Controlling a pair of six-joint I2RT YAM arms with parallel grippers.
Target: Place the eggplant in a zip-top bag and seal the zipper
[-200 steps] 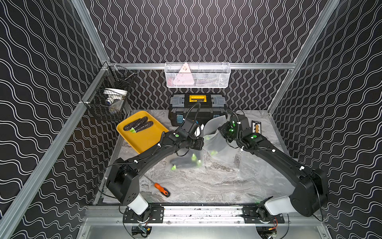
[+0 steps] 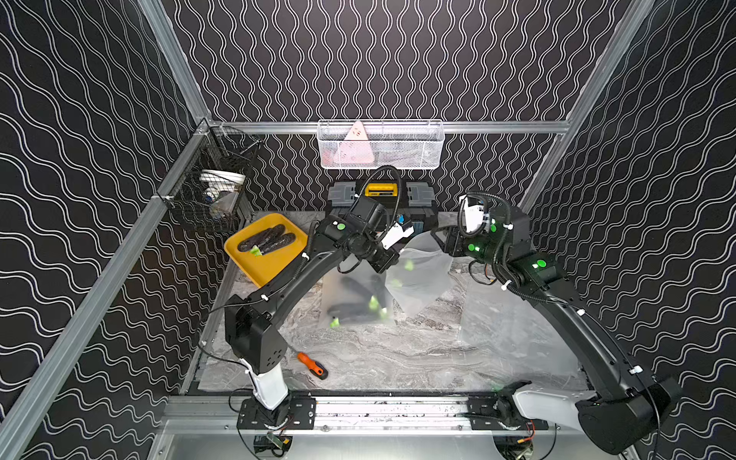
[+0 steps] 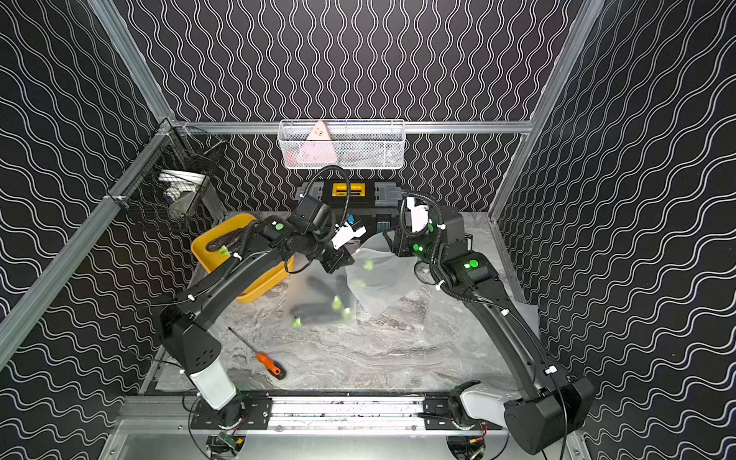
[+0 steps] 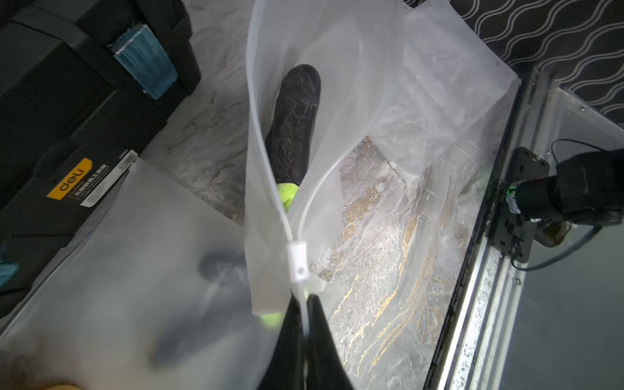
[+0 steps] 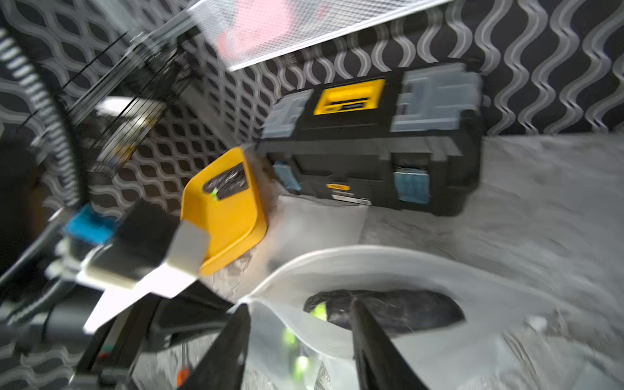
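My left gripper is shut on the rim of a translucent zip bag [image 4: 351, 71], near its white slider. Inside this open-mouthed bag lies a dark eggplant with a green stem, also seen in the right wrist view. My right gripper stands open above the bag's near side in that view, to the right of my left gripper; whether film passes between its fingers is unclear, but it is not closed. A second bag [image 2: 352, 303] with dark eggplants lies flat beside the held one.
A yellow tray [image 2: 260, 268] with eggplants sits at left, a black toolbox [image 5: 357, 156] at the back, an orange screwdriver [image 2: 312, 366] at front left. Another clear bag [image 2: 513, 345] lies at right. A white wire basket [image 2: 379, 145] hangs on the back wall.
Both arms have risen and the right one has pulled back toward the right. The bag at my left gripper has shifted with it.
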